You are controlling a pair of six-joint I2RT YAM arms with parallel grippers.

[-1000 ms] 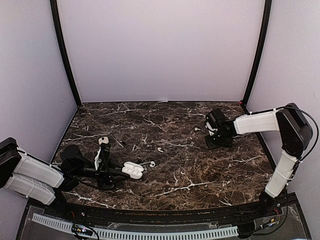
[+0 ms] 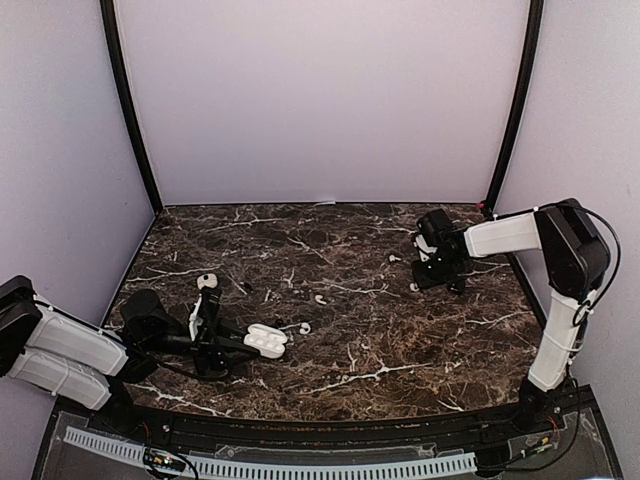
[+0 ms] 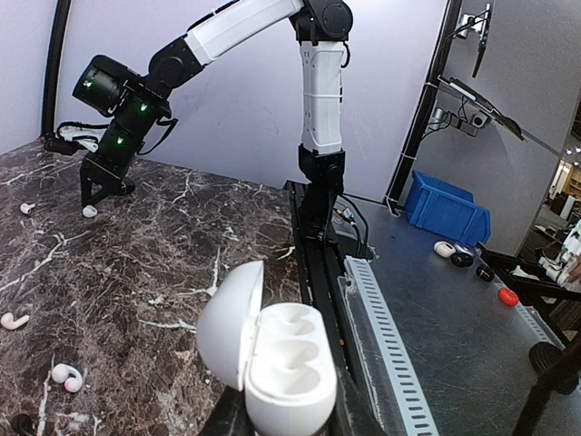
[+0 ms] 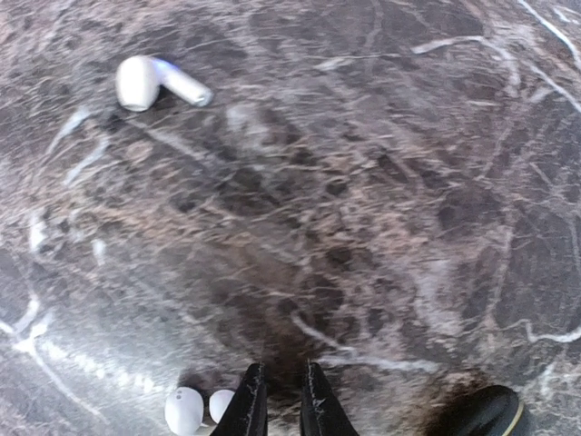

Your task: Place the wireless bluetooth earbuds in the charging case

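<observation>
My left gripper (image 2: 240, 345) is shut on the white charging case (image 3: 290, 368), held with its lid open and empty-looking slots. My right gripper hangs low over the marble table at the right, fingers partly apart. Just left of its fingertips lie white earbud pieces (image 4: 184, 410), partly cut off by the frame's edge. A white earbud (image 4: 138, 84) lies farther away in the right wrist view, and a dark rounded object (image 4: 477, 411) sits at lower right.
Other small white earbuds (image 2: 319, 299) and dark pieces (image 2: 247, 287) are scattered across the marble table (image 2: 350, 250). The middle and front right of the table are mostly clear.
The right gripper has shifted slightly to the right and back, uncovering a small white piece below it. The left arm and case look unchanged.
</observation>
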